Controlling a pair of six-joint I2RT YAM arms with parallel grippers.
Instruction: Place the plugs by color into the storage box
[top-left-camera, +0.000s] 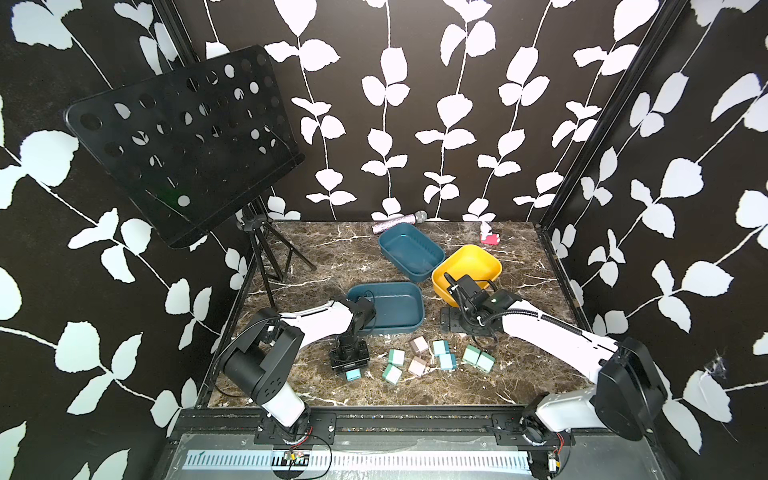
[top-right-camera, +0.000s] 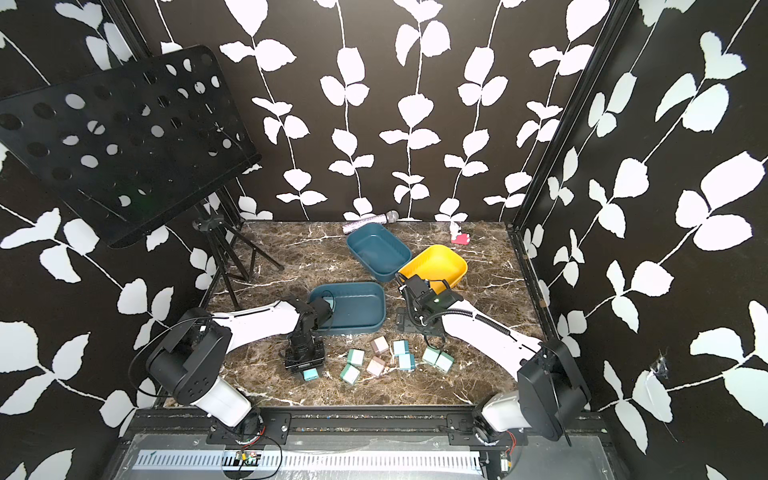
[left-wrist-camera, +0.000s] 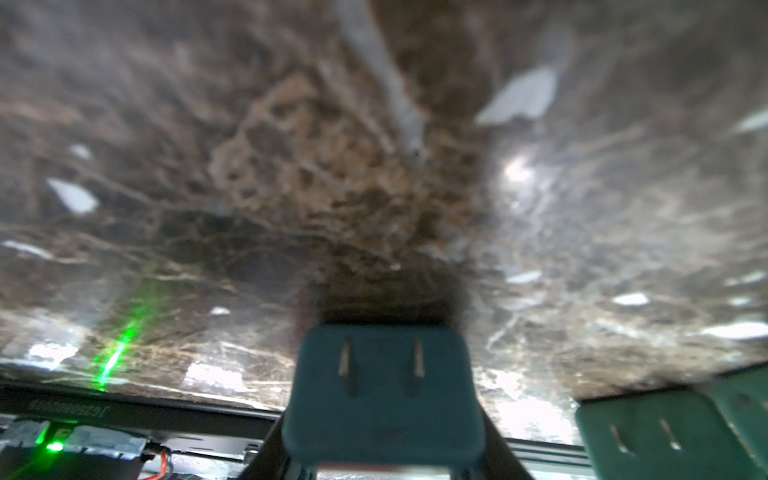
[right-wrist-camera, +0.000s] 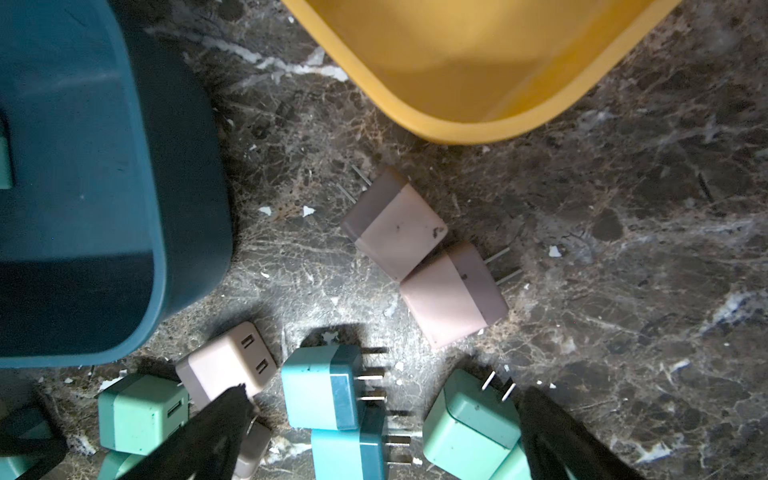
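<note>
In the left wrist view my left gripper is shut on a blue plug (left-wrist-camera: 382, 392), whose two prongs face the camera. From above, that plug peeks out just in front of the left gripper, left of the other plugs. My right gripper hangs open above the table, nothing gripped. Below it in the right wrist view lie pink plugs (right-wrist-camera: 452, 294), blue plugs (right-wrist-camera: 320, 388) and green plugs (right-wrist-camera: 472, 420). The near blue box (top-left-camera: 412, 308) stands behind the plugs; a blue plug (right-wrist-camera: 4, 162) inside it shows only at its edge. The yellow box (top-left-camera: 480, 260) is behind the right gripper.
A second blue box (top-left-camera: 409, 249) sits farther back, beside the yellow one. A microphone (top-left-camera: 400, 221) and a small red object (top-left-camera: 490, 239) lie at the back. The music stand (top-left-camera: 188, 136) rises at the left. Table right of the yellow box is bare.
</note>
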